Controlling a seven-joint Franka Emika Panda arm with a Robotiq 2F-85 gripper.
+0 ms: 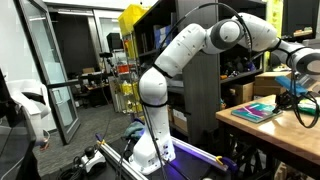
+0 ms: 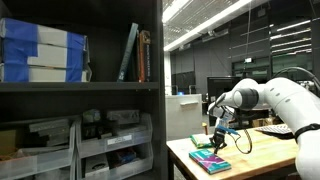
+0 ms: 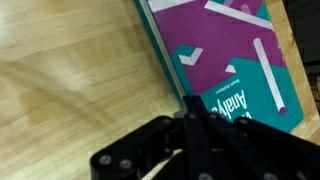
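Note:
A teal and purple book point(image 3: 215, 50) lies flat on the wooden table, its cover up, on the right side of the wrist view. My gripper is shut at the book's near edge in that view, and nothing shows between its fingers. Whether the fingertips touch the book cannot be told. Exterior view 1 has the book point(image 1: 252, 112) near the table's left edge, with the gripper point(image 1: 286, 103) just right of it. From exterior view 2, the book point(image 2: 209, 160) sits at the table's near left corner, below the gripper point(image 2: 217, 147).
Bare wooden tabletop point(image 3: 70, 90) fills the left of the wrist view. Behind the book is another green item point(image 2: 199, 142) on the table. A dark shelf with bins point(image 2: 115, 140) and blue-white boxes point(image 2: 45, 52) stands left of the table.

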